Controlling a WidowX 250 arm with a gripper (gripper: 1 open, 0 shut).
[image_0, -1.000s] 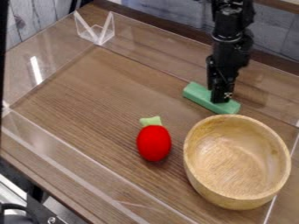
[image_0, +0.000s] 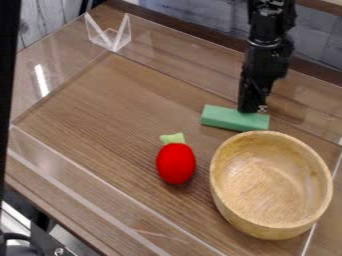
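Note:
The black arm reaches down from the top right, and its gripper (image_0: 253, 105) sits low at the back edge of a green rectangular block (image_0: 234, 118) lying on the wooden table. It looks shut, with nothing seen between its fingers, though the tips are small and dark. The block lies just behind a wide tan bowl (image_0: 269, 188).
A red oval object (image_0: 177, 164) with a small pale green piece (image_0: 171, 139) behind it lies left of the bowl. A clear plastic item (image_0: 110, 33) stands at the back left. The table's left half (image_0: 94, 120) is mostly clear.
The green block has shifted slightly left and turned to lie more level across the view. The gripper stays low beside it, moved slightly.

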